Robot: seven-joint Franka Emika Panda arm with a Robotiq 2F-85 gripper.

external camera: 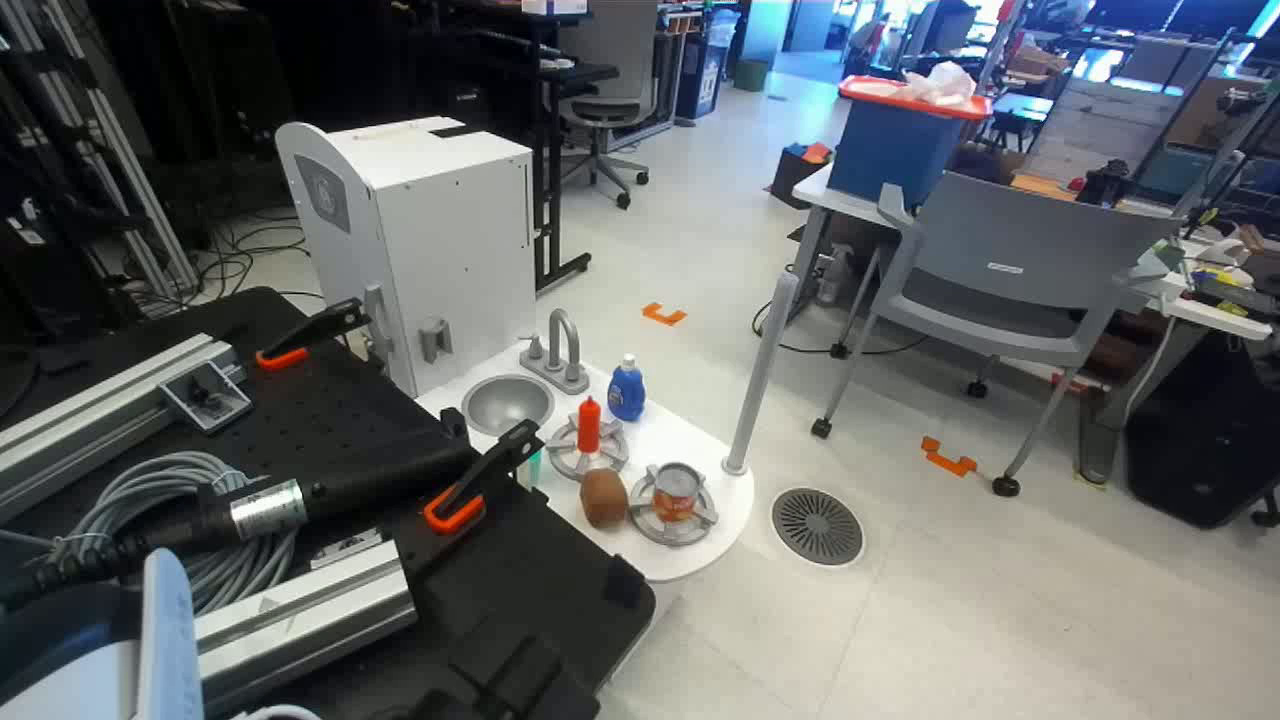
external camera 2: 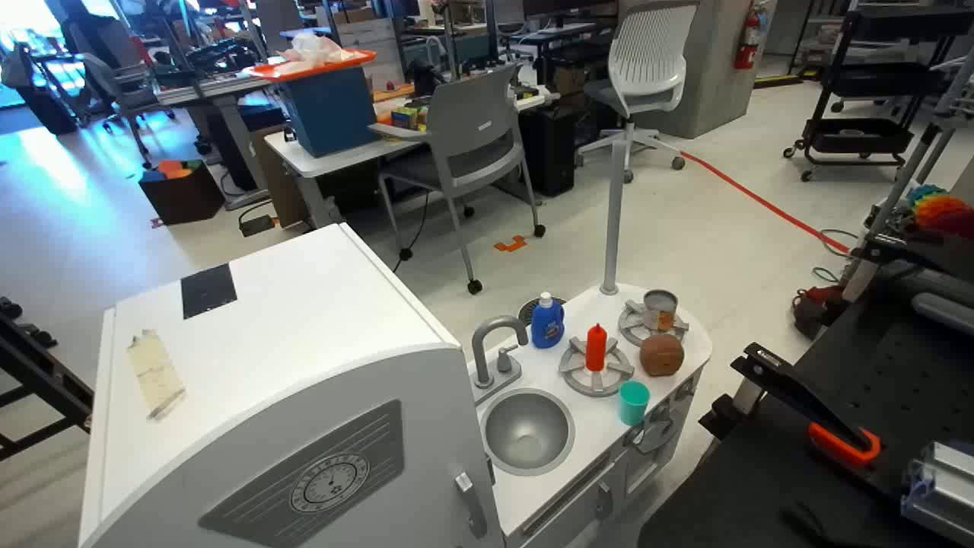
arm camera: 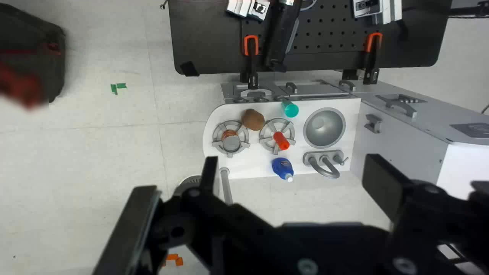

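In the wrist view my gripper is open, high above a white toy kitchen counter (arm camera: 339,107), with nothing between its fingers. On the counter a red bottle (external camera 2: 596,348) stands on one grey burner (external camera 2: 613,378), and an open can (external camera 2: 660,310) is on the other. A brown rounded object (external camera 2: 661,355) lies beside the burners. Near the front edge stands a teal cup (external camera 2: 632,403), largely hidden behind a clamp in exterior view 1. A blue bottle (external camera: 626,389) with a white cap is upright at the back, right of the faucet (external camera: 565,344).
An empty grey sink (external camera 2: 529,432) is set into the counter beside a tall white cabinet (external camera 2: 301,301). A grey post (external camera 2: 613,219) rises from the counter's rear. Clamps with orange grips (external camera: 455,509) line the black table (external camera: 504,588). The sink's rim area is bare.
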